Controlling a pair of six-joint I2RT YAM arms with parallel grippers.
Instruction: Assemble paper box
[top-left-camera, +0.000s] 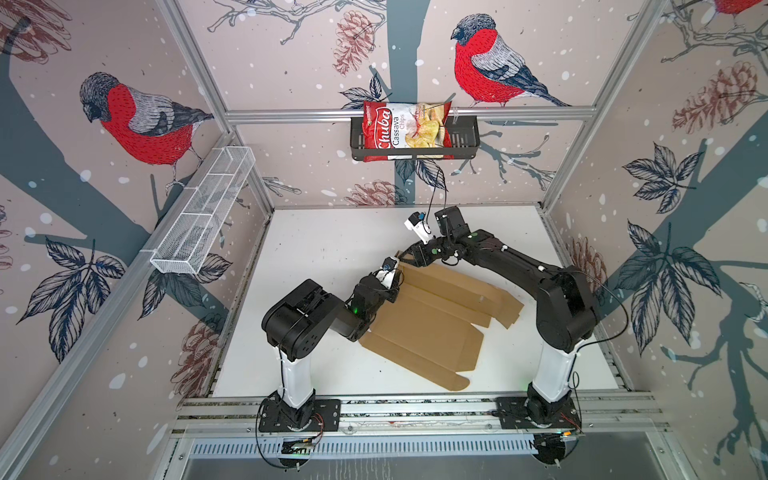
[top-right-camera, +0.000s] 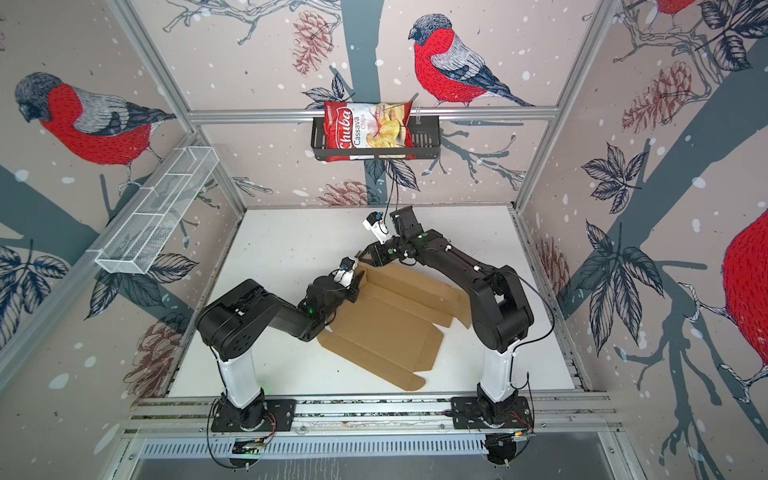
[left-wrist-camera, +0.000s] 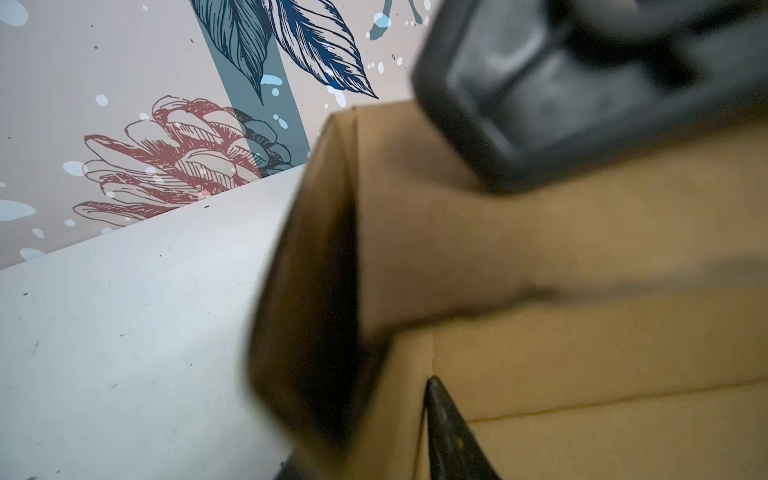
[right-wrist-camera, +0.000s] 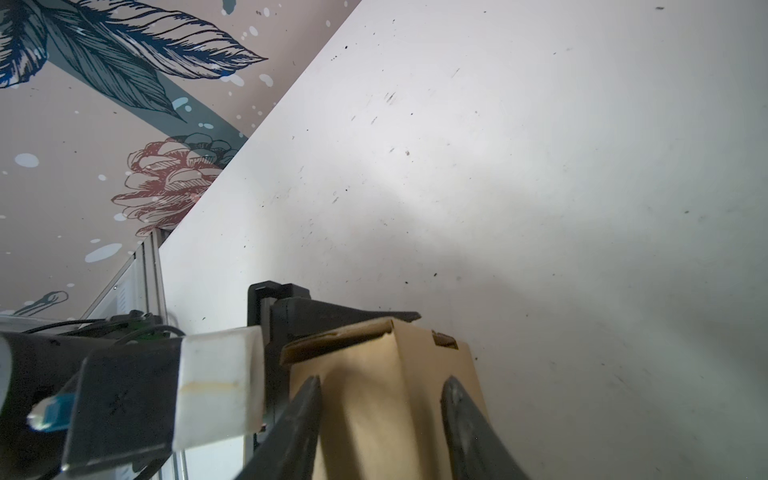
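The brown cardboard box (top-left-camera: 424, 326) lies part folded on the white table, its back wall (top-left-camera: 452, 281) standing up and the front flap (top-left-camera: 416, 364) lying flat. At the far left corner my right gripper is shut on the folded box corner (right-wrist-camera: 360, 420), with cardboard between its fingers. My left gripper is open at the left side of that same corner. One of its fingers (left-wrist-camera: 457, 440) is inside the box, beside the side panel (left-wrist-camera: 392, 408); the other is barely visible at the bottom edge.
Free white table (top-left-camera: 320, 240) lies behind and left of the box. A white wire basket (top-left-camera: 204, 212) hangs on the left wall. At the back, a black shelf (top-left-camera: 464, 150) holds a chip bag (top-left-camera: 406, 128). Both arms are very close together at the corner.
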